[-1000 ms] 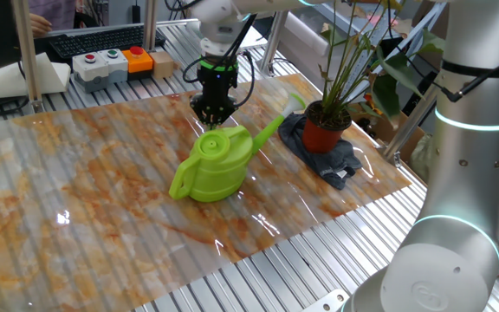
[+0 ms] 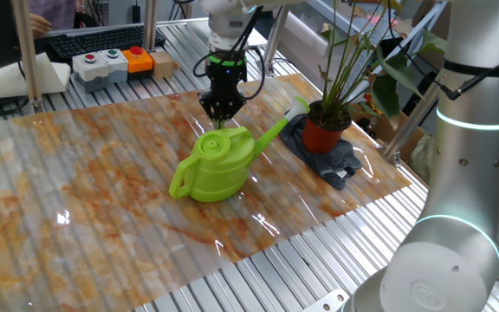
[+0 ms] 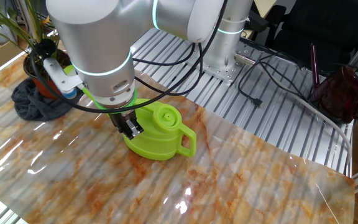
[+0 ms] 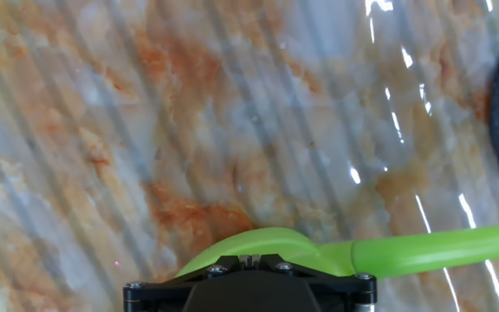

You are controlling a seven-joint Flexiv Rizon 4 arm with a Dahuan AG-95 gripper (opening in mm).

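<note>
A bright green watering can (image 2: 217, 169) stands upright on the marbled sheet. Its handle (image 2: 183, 178) points left in exterior view 1, and its spout (image 2: 275, 134) reaches right toward the potted plant (image 2: 322, 134). Close against the can's far side is my gripper (image 2: 220, 124), its fingertips drawn together; they look shut, with nothing visible between them. From the other side, the gripper (image 3: 132, 132) overlaps the can's body (image 3: 151, 134), low beside its spout end. In the wrist view only the can's edge (image 4: 271, 241) and spout (image 4: 440, 249) show beyond the gripper.
A dark cloth (image 2: 332, 162) lies under the plant pot. Button boxes (image 2: 111, 68) and a keyboard (image 2: 98, 41) sit at the back left. A dark red watering can (image 3: 340, 93) stands off to the side. The sheet's left half is clear in exterior view 1.
My gripper has shifted slightly right and up in exterior view 1. The can has turned or slid a little the same way, its spout tip now nearer the plant.
</note>
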